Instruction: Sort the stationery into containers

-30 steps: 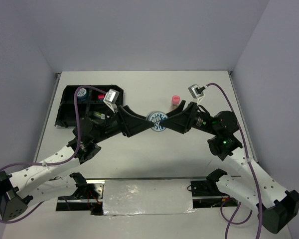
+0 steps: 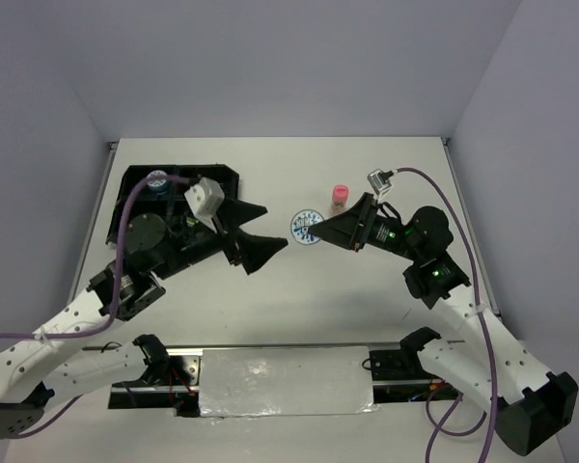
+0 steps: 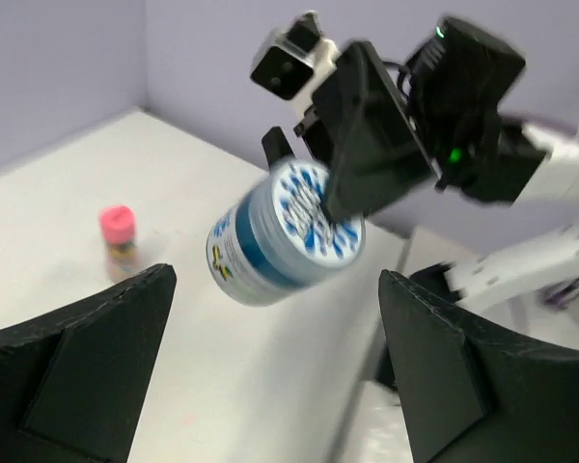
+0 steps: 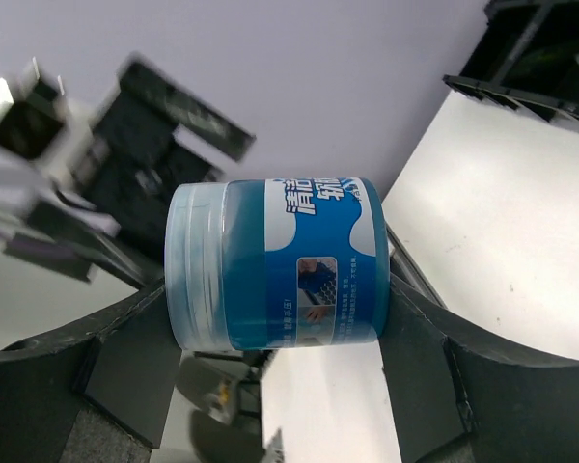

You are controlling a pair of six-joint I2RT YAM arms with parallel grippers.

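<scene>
A round blue-and-white labelled jar is held by my right gripper, lid end facing up in the top view. My left gripper stands open just left of it, nothing between its fingers; in the left wrist view the jar floats beyond those fingers, clasped by the right one. A small pink-capped bottle stands on the table behind the jar. A black compartment tray at the back left holds another blue jar, partly hidden by the left arm.
The white table is clear in the middle and front. Walls close it at the back and sides. Both arms take up the left and right of the top view.
My left gripper has opened and pulled back to the left, away from the jar, which stays in my right gripper.
</scene>
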